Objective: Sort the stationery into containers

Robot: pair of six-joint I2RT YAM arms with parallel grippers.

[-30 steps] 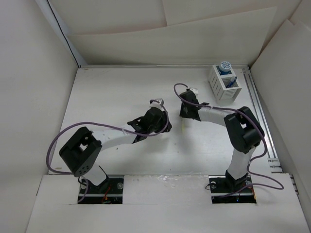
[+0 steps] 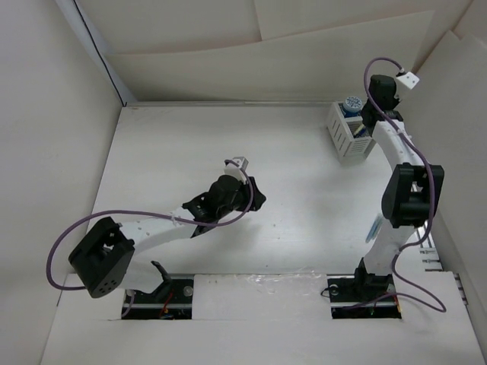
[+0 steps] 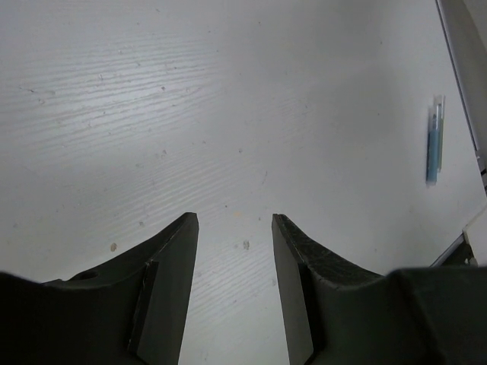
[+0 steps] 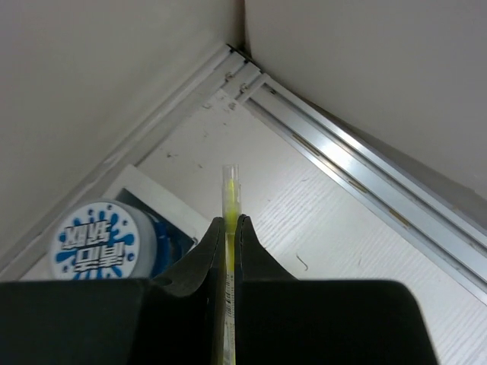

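My right gripper is shut on an upright yellow pen with a clear top, over the white container at the back right. A blue jar with a white lid sits in that container. My left gripper stands open above bare table near the middle, with nothing between its fingers. Two slim items, a blue one and a paler one, lie on the table at the right.
The middle and left of the table are clear. Walls and a metal rail border the container at the back right corner.
My right gripper has swung from the middle up to the container at the back right, carrying the yellow pen. My left arm has drawn back slightly toward the lower left.
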